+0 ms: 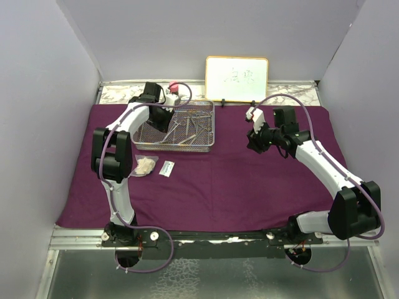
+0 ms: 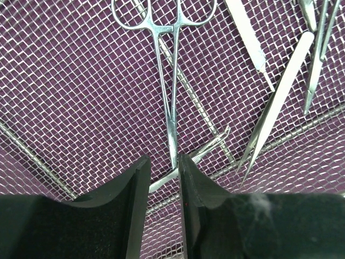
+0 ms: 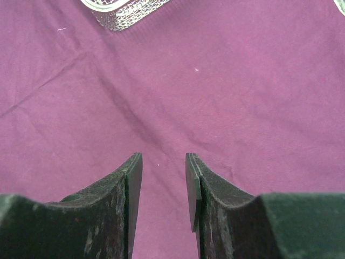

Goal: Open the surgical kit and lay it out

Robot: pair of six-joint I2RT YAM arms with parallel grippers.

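A wire mesh basket [image 1: 206, 140] of steel instruments sits at upper left of the cloth. My left gripper [image 1: 163, 124] is over its left half, part open. In the left wrist view its fingertips [image 2: 164, 161] are at the lower ends of a long forceps [image 2: 172, 129] and a curved instrument [image 2: 159, 183]; whether they touch is unclear. Tweezers [image 2: 283, 86] and a flat handle [image 2: 242, 29] lie to the right. My right gripper hangs open and empty over bare cloth, right of the basket.
A bag of pale material [image 1: 144, 164] and a small white packet [image 1: 166, 169] lie below the basket. A whiteboard [image 1: 236, 78] stands at the back. The cloth [image 1: 243, 193] is clear in the middle and right.
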